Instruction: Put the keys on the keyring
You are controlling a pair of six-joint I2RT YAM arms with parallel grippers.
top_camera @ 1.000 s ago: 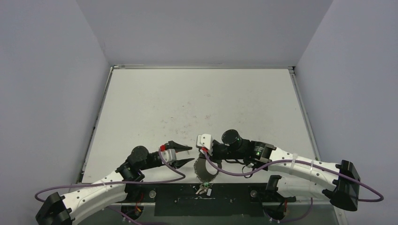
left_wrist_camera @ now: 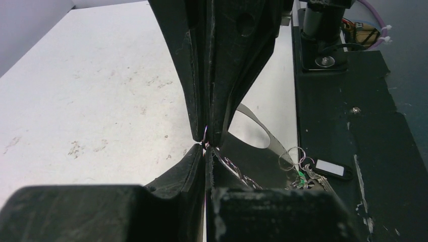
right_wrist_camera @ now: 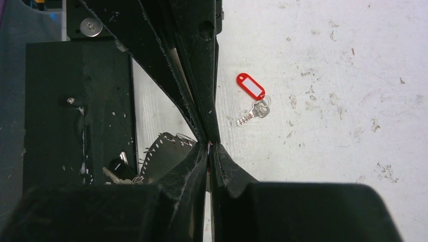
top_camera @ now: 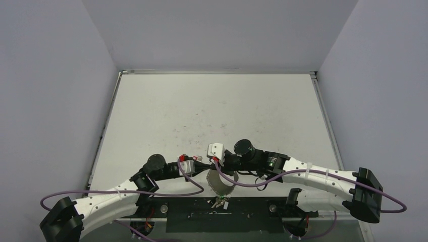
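Observation:
In the top view my left gripper [top_camera: 209, 165] and right gripper [top_camera: 213, 167] meet tip to tip low over the front of the table. In the left wrist view both are shut, and a thin metal piece [left_wrist_camera: 205, 133] shows at the right gripper's tips. Whether any of it lies between the left fingers cannot be seen. Beneath is a grey metal plate with small holes along its edge and a large opening; thin rings [left_wrist_camera: 294, 158] and a bunch of keys [left_wrist_camera: 313, 176] lie at its near end. A single key [right_wrist_camera: 255, 111] with a red tag [right_wrist_camera: 251, 86] lies on the table.
The bunch, with a black tag [left_wrist_camera: 330, 168] bearing a white label, rests over the black strip [top_camera: 252, 214] along the front edge. Beyond the grippers, the white table [top_camera: 217, 106] is mostly bare. The two wrists stand very close together.
My left gripper has come right, up to the right one, and its fingers have gone from wide open to shut. The right gripper has shifted slightly left.

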